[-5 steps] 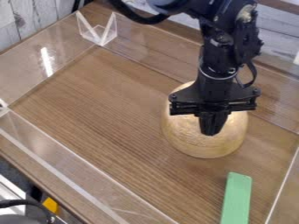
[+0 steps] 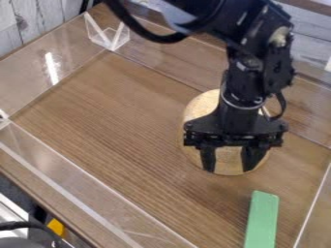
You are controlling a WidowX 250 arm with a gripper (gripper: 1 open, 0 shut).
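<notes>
My black gripper hangs over a round tan disc at the centre right, its body hiding most of it; its two fingers point down, apart and open. Whether anything touches the disc is hard to tell. A green bar lies on the wooden table at the lower right.
The table's left and middle is bare wood. Clear walls edge it, with a clear bracket at the top left. Cables and a small yellow object sit at the lower left corner.
My gripper has moved down and toward the camera, now covering more of the tan disc. The green bar has not moved.
</notes>
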